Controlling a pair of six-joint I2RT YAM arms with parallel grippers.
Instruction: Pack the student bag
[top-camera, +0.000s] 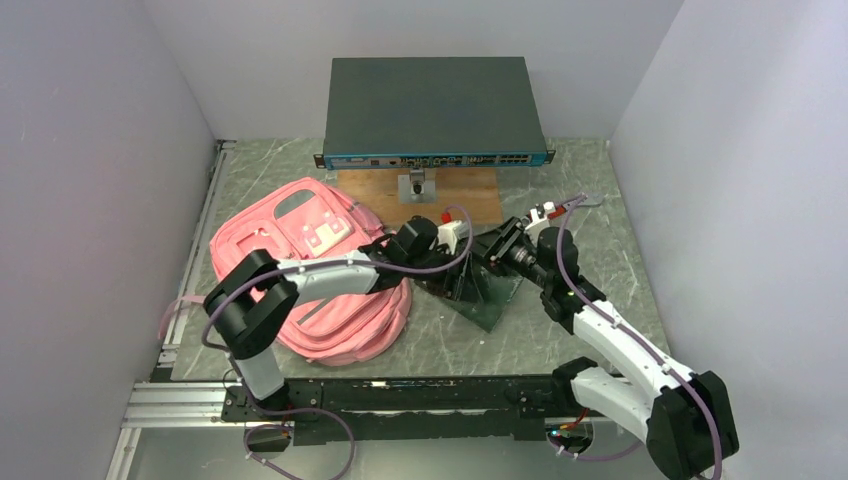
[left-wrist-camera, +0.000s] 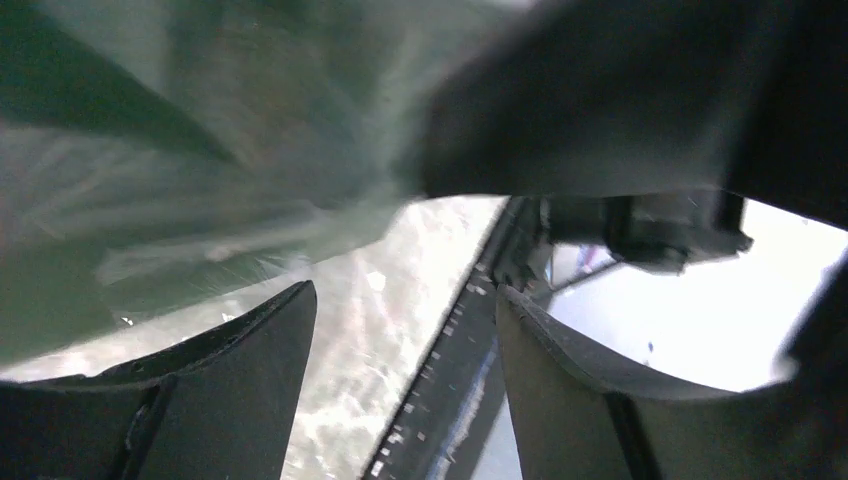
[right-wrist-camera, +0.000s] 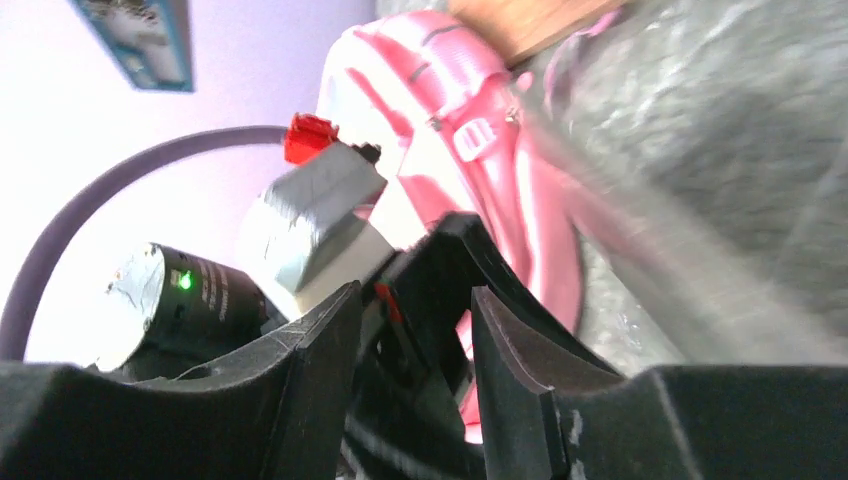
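A dark green book (top-camera: 488, 314) lies mid-scene under both grippers, its lower corner showing and the rest largely hidden. My left gripper (top-camera: 468, 290) is over the book; in the left wrist view the blurred green book (left-wrist-camera: 200, 240) fills the upper left, beyond fingers that stand somewhat apart. My right gripper (top-camera: 490, 262) is close by on the book's right side. In the right wrist view the black left gripper shows behind its fingers. What either gripper holds cannot be made out. The pink bag (top-camera: 285, 235) lies flat on the left, partly under the left arm.
A wrench (top-camera: 592, 199) lies at the right back, partly covered by the right arm. A dark rack unit (top-camera: 430, 105) stands at the back above a wooden board (top-camera: 470, 190). Bare grey tabletop (top-camera: 540, 345) shows at the front right.
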